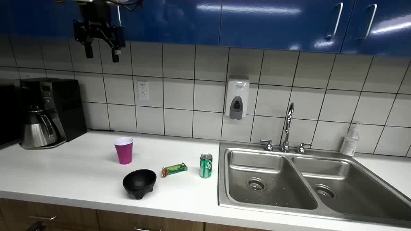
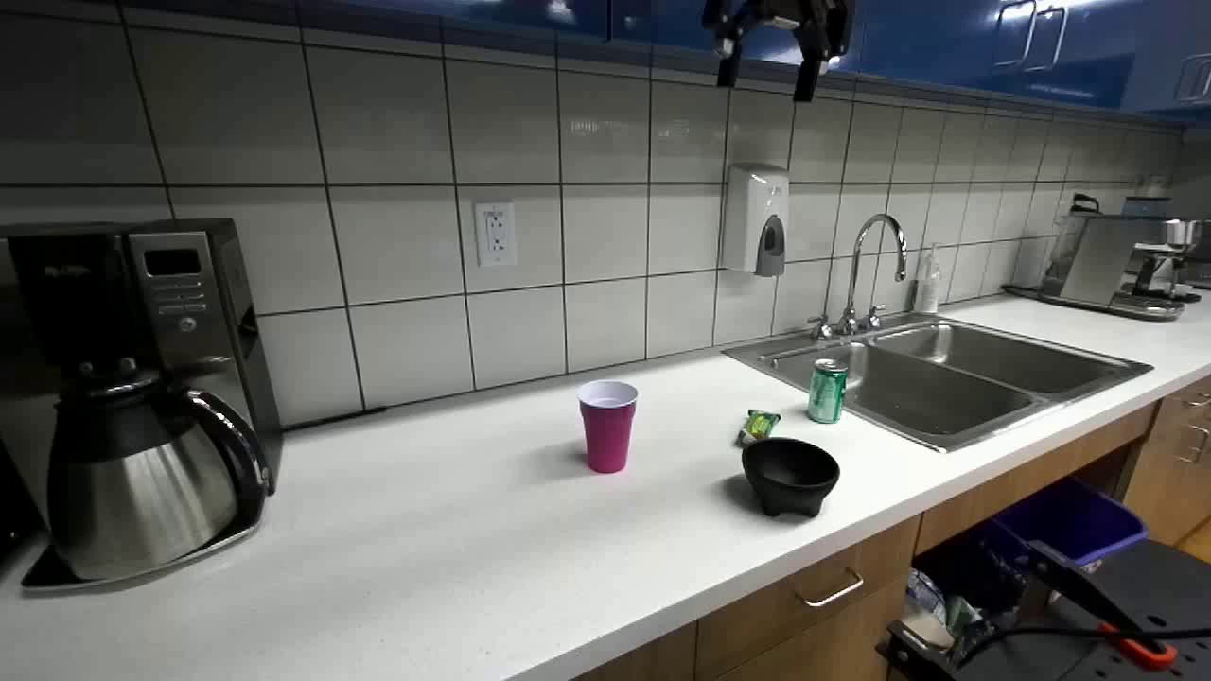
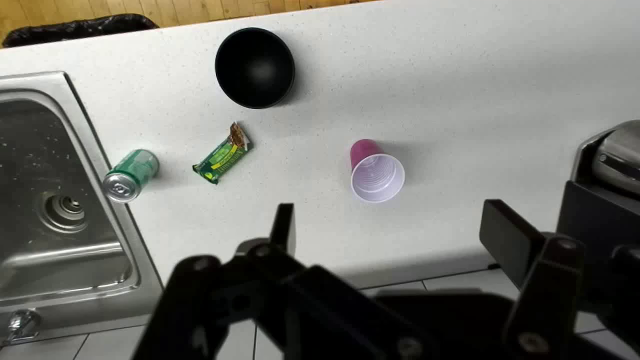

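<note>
My gripper [image 1: 102,57] hangs high above the counter, in front of the blue cabinets, open and empty; the other outside view shows the same gripper [image 2: 766,89] at its top edge. Far below its spread fingers, a magenta cup [image 3: 364,151] with a white inside stands upright. Toward the counter's front edge sits an empty black bowl [image 3: 255,68] on short feet. A green snack bar [image 1: 175,169] lies flat between the bowl and a green soda can [image 1: 205,166]. That can stands upright just left of the sink. Nothing touches the gripper.
A double steel sink [image 1: 224,184] with a tall faucet [image 1: 288,123] takes up the right side. At the left stands a coffee maker [image 2: 204,306] with its carafe. A soap dispenser [image 1: 237,96] is fixed to the tiled wall. The counter between cup and coffee maker is clear.
</note>
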